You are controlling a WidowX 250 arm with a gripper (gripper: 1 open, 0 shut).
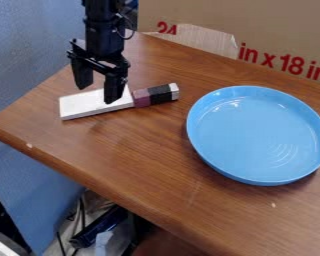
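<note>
My black gripper hangs over the left part of the wooden table, its two fingers spread apart with nothing visible between them. Beneath it lies a long flat item, a white spatula-like blade with a maroon and dark handle ending in a silver tip, pointing right. The fingertips are at or just above the white part; whether they touch it I cannot tell.
A blue plate fills much of the right of the wooden table. A cardboard box stands at the back. The table's left edge drops away near cables and clutter. The front middle is clear.
</note>
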